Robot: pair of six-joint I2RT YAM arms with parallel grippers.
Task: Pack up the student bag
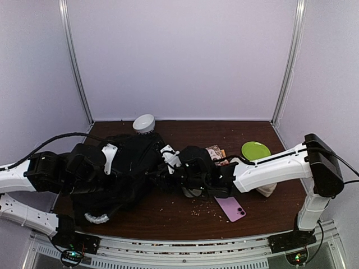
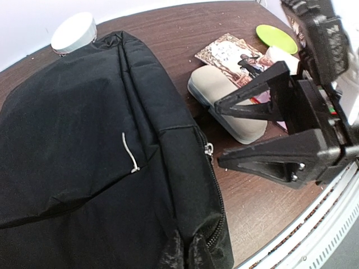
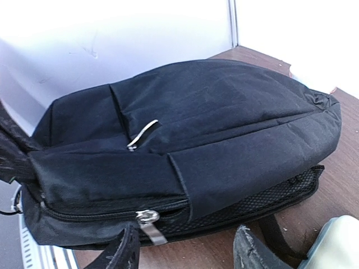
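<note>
The black backpack [image 2: 84,129] lies on the table with a side zipper along its edge; its zipper pull [image 3: 147,217] hangs at the right end, in front of my right gripper. My left gripper is shut at the bag's lower corner, partly on the fabric; whether anything thin is pinched is unclear. My right gripper stands open beside the zipper pull, nothing between its fingers. A beige case [image 2: 224,95], a patterned booklet [image 2: 224,53] and a pink phone [image 1: 229,207] lie to the right of the bag.
A white bowl [image 1: 144,123] sits behind the bag and a green plate [image 1: 255,150] at the back right. Crumbs lie near the front middle. The back middle of the table is clear.
</note>
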